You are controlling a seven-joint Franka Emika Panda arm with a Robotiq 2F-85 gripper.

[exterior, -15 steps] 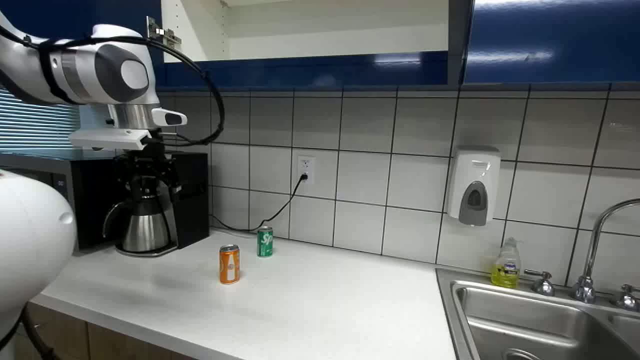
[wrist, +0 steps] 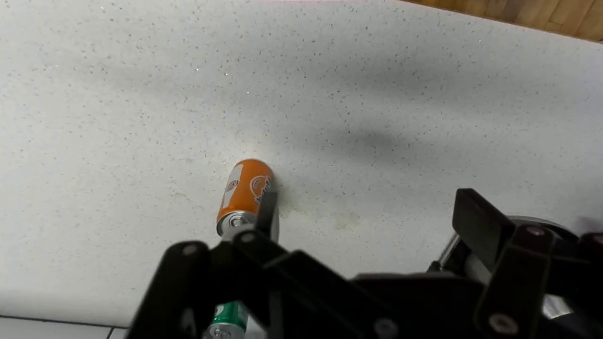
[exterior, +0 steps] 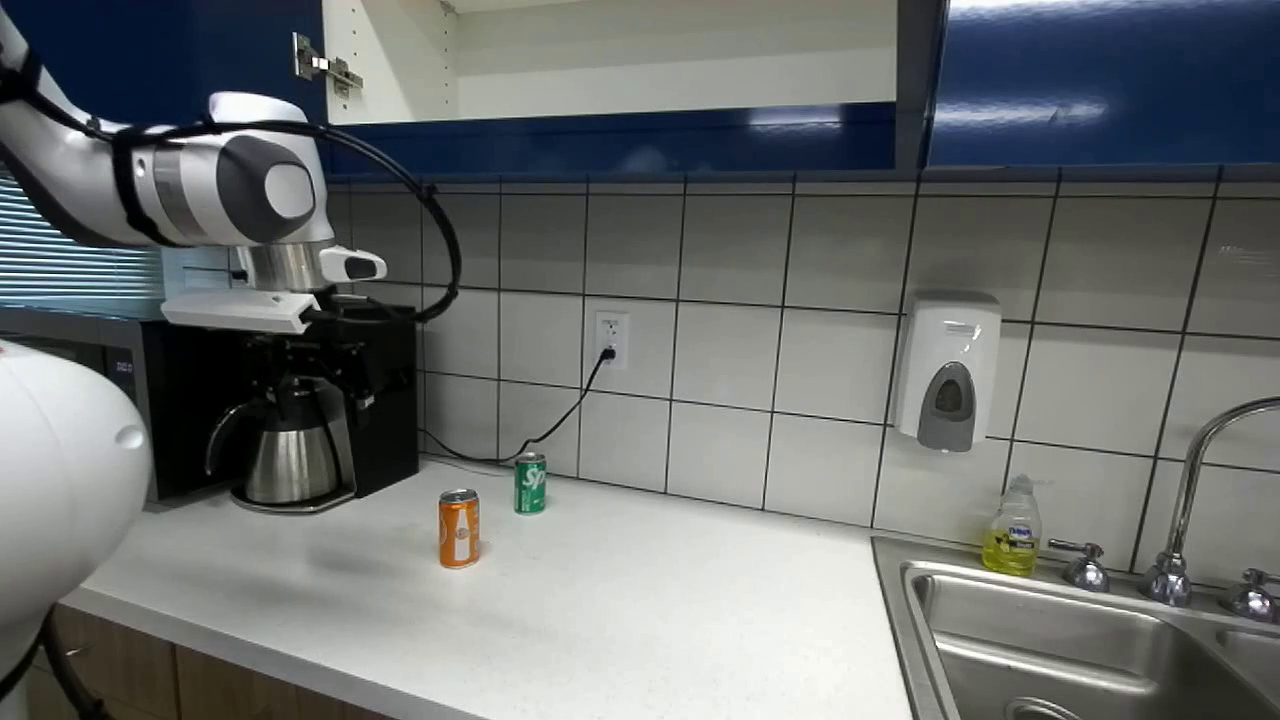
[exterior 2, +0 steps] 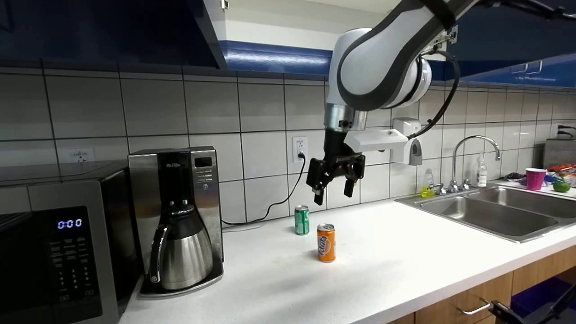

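Note:
An orange soda can [exterior: 458,529] stands upright on the white counter; a green soda can [exterior: 529,485] is behind it, nearer the tiled wall. My gripper [exterior 2: 335,193] hangs above the counter, pointing down, its two fingers well apart and no object between them. From the wrist, the orange can [wrist: 248,189] appears beside one finger [wrist: 268,210], which covers part of it. Most of the green can [wrist: 230,316] is hidden behind the gripper's body. Against the dark coffee maker, the fingers are hard to make out in exterior view 1.
A coffee maker with a steel carafe [exterior 2: 186,256] and a microwave [exterior 2: 65,243] occupy one end of the counter. The sink [exterior: 1080,636] lies at the other end, with a soap bottle [exterior: 1014,528] behind it. An open cabinet [exterior: 672,60] hangs overhead. Mid-counter is clear except for the two soda cans.
In exterior view 1 my arm and gripper have come lower and a little to the right. Both cans stay where they were.

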